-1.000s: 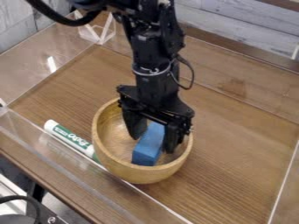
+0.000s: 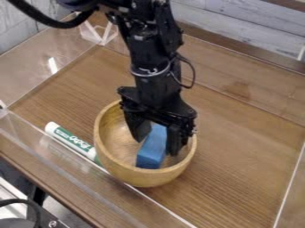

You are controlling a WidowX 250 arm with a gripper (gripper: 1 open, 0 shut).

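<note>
My black gripper [image 2: 158, 125] reaches down from the top into a round tan bowl [image 2: 141, 175], its open fingers around the upper part of a blue block [image 2: 150, 153] inside. Whether the fingers touch the block is hard to tell. A white tube with green markings [image 2: 70, 140] lies outside the bowl, at its left.
The wooden table [image 2: 238, 134] is clear to the right of the bowl and behind it at the left. A white wall stands at the back, and a black cable loops at the lower left corner.
My gripper has shifted slightly within the bowl over the last second; the bowl and block look nearly still.
</note>
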